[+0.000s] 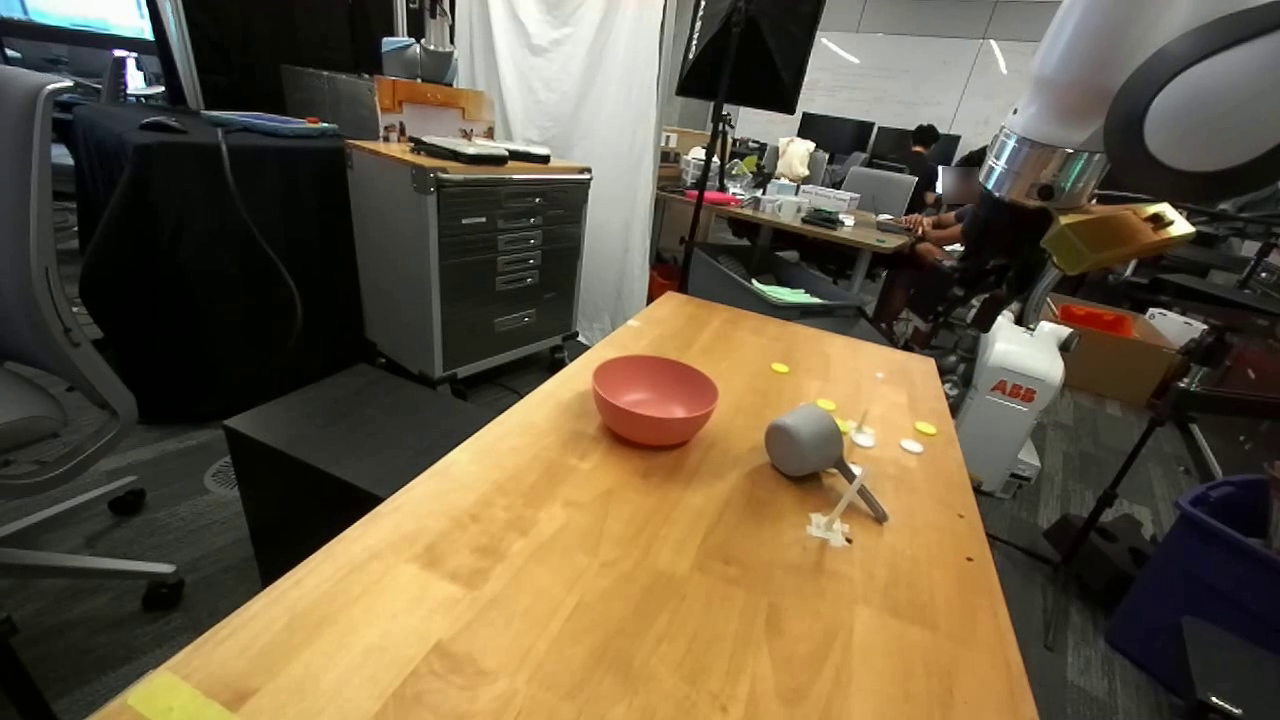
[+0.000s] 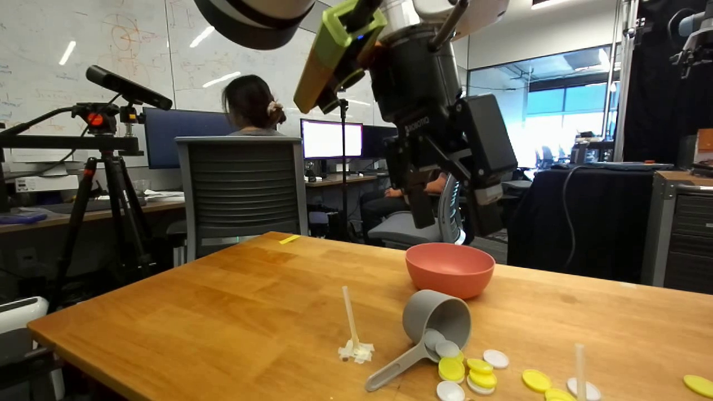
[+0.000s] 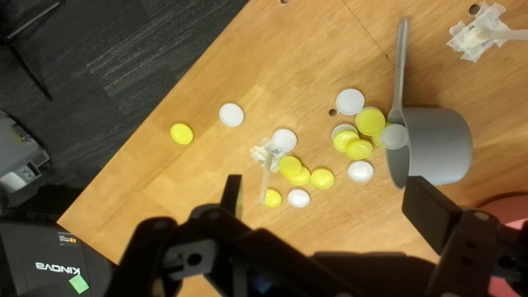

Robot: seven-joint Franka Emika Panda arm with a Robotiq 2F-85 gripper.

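Note:
My gripper (image 2: 455, 213) is raised well above the table, its fingers wide apart and empty. Seen from the wrist, the gripper has bare tabletop and loose discs below the gap between its fingers. A grey cup with a long handle (image 3: 438, 143) lies on its side, and its mouth faces a spill of yellow discs (image 3: 322, 178) and white discs (image 3: 350, 101). Some white discs rest at the cup's mouth (image 2: 434, 337). Close to the cup stands a red bowl (image 1: 655, 402), which looks empty from above its rim in exterior view 1.
Two thin translucent sticks rise from taped spots, one stick (image 2: 350, 314) by the cup handle and another stick (image 3: 265, 178) among the discs. One yellow disc (image 3: 181, 133) lies near the table edge. The table's near half (image 1: 672, 588) is clear.

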